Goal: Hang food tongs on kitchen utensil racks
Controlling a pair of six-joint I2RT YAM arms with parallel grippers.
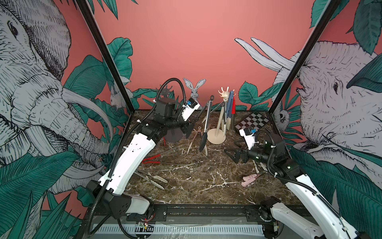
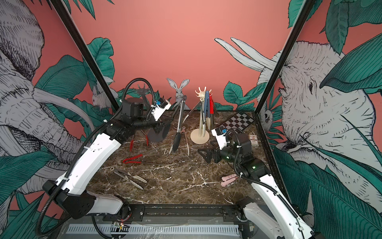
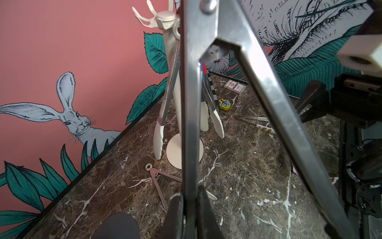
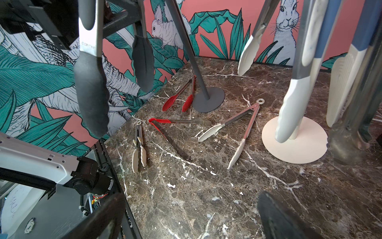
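Observation:
Steel tongs with dark grey tips [image 1: 207, 123] hang upright in the air, tips downward, with my left gripper shut on one of their arms. In the left wrist view their joint end fills the top and the arms spread apart. Just behind and right of them stands the cream rack [image 1: 216, 136], with white-tipped [image 4: 294, 107], blue [image 2: 207, 105] and red tongs [image 2: 211, 105] on its hooks. The dark grey rack [image 4: 209, 99] stands to the left, partly behind my left arm. My right gripper [image 1: 231, 154] is open and empty, low in front of the cream rack.
Several tongs lie on the marble table: pink-brown ones [image 4: 253, 113] before the racks, long red ones [image 1: 153, 159], small red ones [image 4: 189, 95], cream-tipped ones [image 1: 151, 179] and pink-tipped ones [image 1: 249, 179]. A checkered board [image 1: 254, 122] lies back right. The front middle is bare.

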